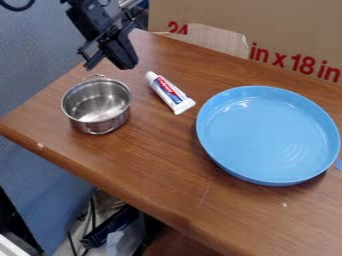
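A black robot gripper (pixel 115 55) hangs at the upper left, above and behind a steel pot (pixel 96 112); whether its fingers are open or shut is unclear. A white toothpaste tube (pixel 170 93) with red and blue print lies to the right of the pot. A large blue plate (pixel 267 131) rests on the right side of the wooden table (pixel 163 179).
A cardboard box (pixel 278 31) with red lettering stands at the back right. The table's left edge is close to the pot, with cluttered floor below it. The front middle of the table is clear.
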